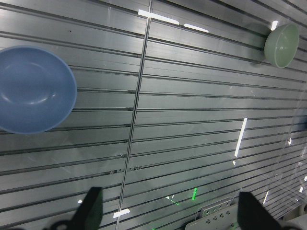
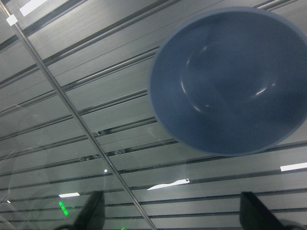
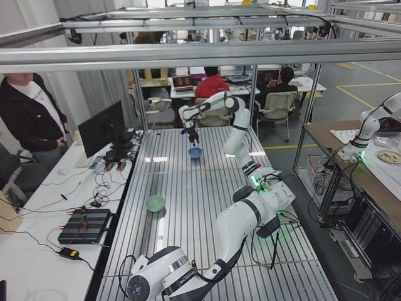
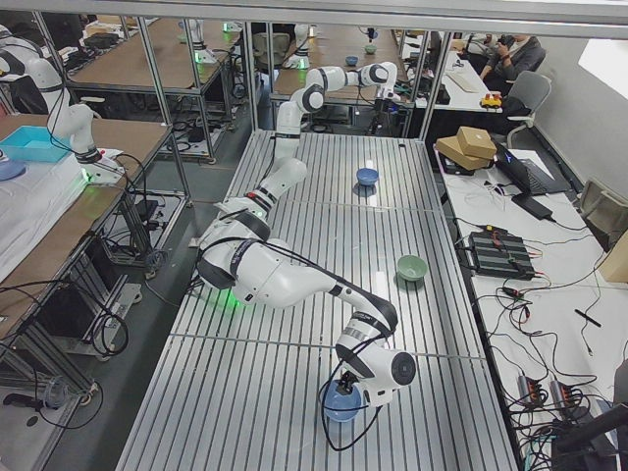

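Note:
Two blue bowls and a green bowl (image 3: 155, 203) (image 4: 411, 268) stand on the slatted metal table. My right gripper (image 3: 193, 139) is low over one blue bowl (image 3: 195, 153) (image 2: 228, 81), which fills much of the right wrist view; its fingers are wide apart, empty. My left gripper is higher, fingers apart and empty, with the other blue bowl (image 1: 33, 88) at the left of its view and the green bowl (image 1: 280, 45) at upper right. In the camera left view the left gripper is out of sight.
The table (image 4: 275, 392) is mostly clear between the bowls. Metal posts and overhead beams frame it. A desk (image 3: 44, 269) with monitor, black box and cables runs alongside; a person (image 3: 34, 113) stands by it.

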